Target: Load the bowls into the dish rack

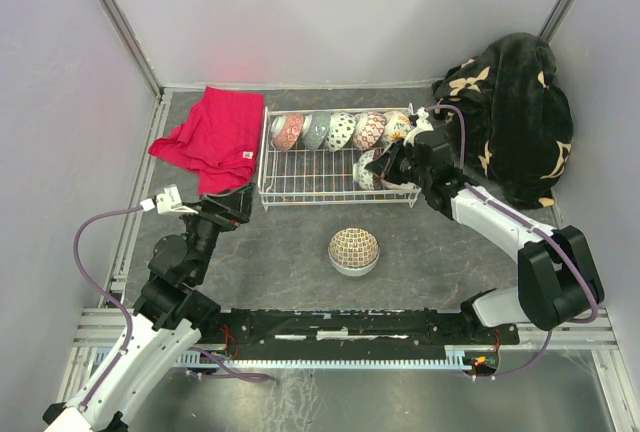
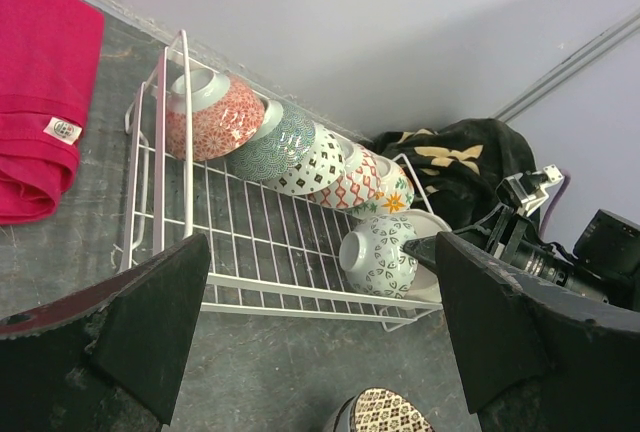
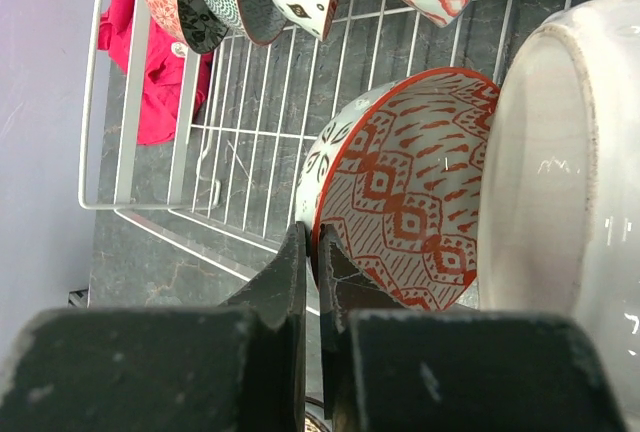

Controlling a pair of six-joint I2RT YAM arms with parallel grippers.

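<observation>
A white wire dish rack holds a back row of several patterned bowls on their sides. In its front right, my right gripper is shut on the rim of a bowl with a red-patterned inside, tilted on its side close beside a white bowl. My left gripper stands open with nothing between its fingers, left of and below the rack in the top view. An upright lattice-patterned bowl sits on the grey surface in front of the rack.
A red cloth lies left of the rack, and a dark patterned blanket is heaped at the right. The surface between the left arm and the lattice bowl is clear.
</observation>
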